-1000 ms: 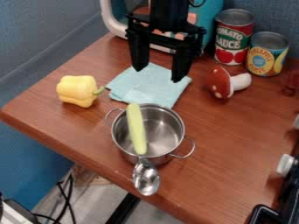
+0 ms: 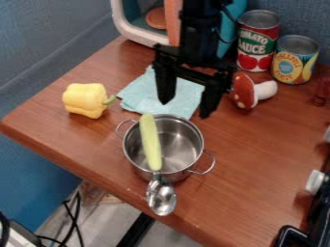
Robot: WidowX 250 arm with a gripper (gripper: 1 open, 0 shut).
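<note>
My black gripper [image 2: 188, 89] hangs over the light blue cloth [image 2: 143, 96], its two fingers apart, with nothing visible between them. A steel pot [image 2: 184, 139] stands toward the front of the wooden table, with a pale yellow-green elongated item [image 2: 150, 145] lying across it and a metal spoon [image 2: 161, 198] at its front rim. A yellow pepper [image 2: 85, 96] lies to the left, and a red-and-white mushroom [image 2: 244, 91] is just right of the gripper.
A tomato can [image 2: 258, 43] and a yellow-labelled can [image 2: 295, 63] stand at the back right. A white-and-teal object [image 2: 127, 17] is behind the arm. Black items line the right edge. Bare wood [image 2: 258, 154] lies right of the pot.
The gripper has shifted right and lower, toward the mushroom. The objects on the table look unmoved.
</note>
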